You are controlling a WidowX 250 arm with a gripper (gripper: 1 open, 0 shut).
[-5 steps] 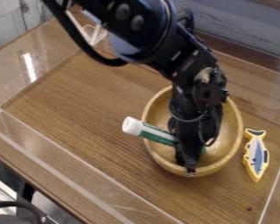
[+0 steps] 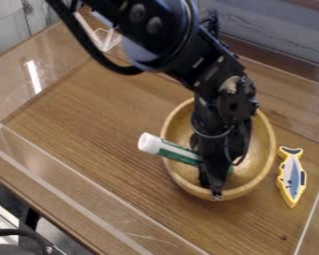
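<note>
My black gripper (image 2: pixel 215 164) reaches down into a round tan bowl (image 2: pixel 258 149) at the right of the wooden table. A white tube with a green label (image 2: pixel 162 147) lies slanted in the bowl, its white end over the left rim and its other end hidden at my fingers. The gripper appears shut on that tube, though the fingertips are partly hidden by the arm's dark body.
A yellow fish-shaped toy (image 2: pixel 291 177) lies just right of the bowl. The wooden table (image 2: pixel 83 129) is clear to the left. A wall runs along the back, and black cables show at the bottom left.
The gripper and tube have shifted very slightly; the bowl and fish toy are in the same places.
</note>
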